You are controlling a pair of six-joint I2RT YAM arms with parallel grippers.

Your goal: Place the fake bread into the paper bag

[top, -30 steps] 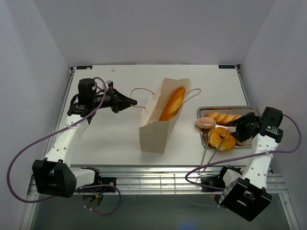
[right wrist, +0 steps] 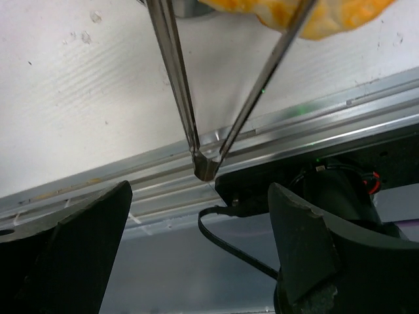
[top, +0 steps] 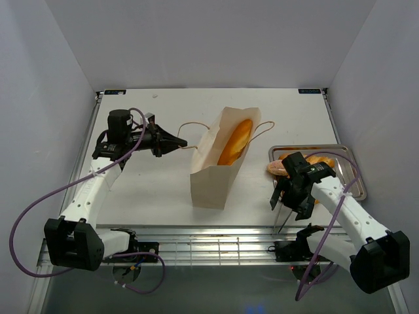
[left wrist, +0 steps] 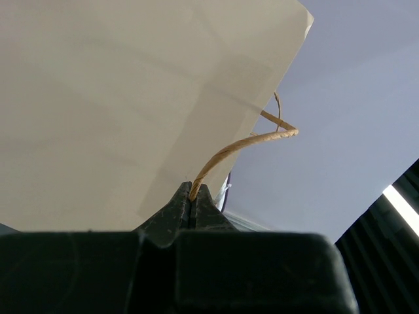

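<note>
Mid-table stands an open paper bag [top: 211, 186], with a long loaf of fake bread [top: 236, 142] leaning inside it. My left gripper [top: 186, 143] is shut on the twisted left handle [top: 188, 123] of the bag; the left wrist view shows the handle [left wrist: 229, 149] pinched at the fingertips [left wrist: 171, 212]. To the right of the bag, my right gripper [top: 288, 203] hangs over the front of a metal tray, its fingers apart. Metal tongs [right wrist: 207, 167] lie between and beyond those fingers in the right wrist view, not gripped. Orange bread [right wrist: 327, 16] shows at that view's top.
The metal tray [top: 354, 176] holds several breads, partly covered by my right arm; a pinkish roll [top: 277, 168] sits at its left edge. A metal rail [top: 196, 245] runs along the table's front. Table behind the bag is clear.
My right gripper has swung left and toward the front, from the tray's right side to the tongs' handle end. The left arm, bag and loaf have stayed still.
</note>
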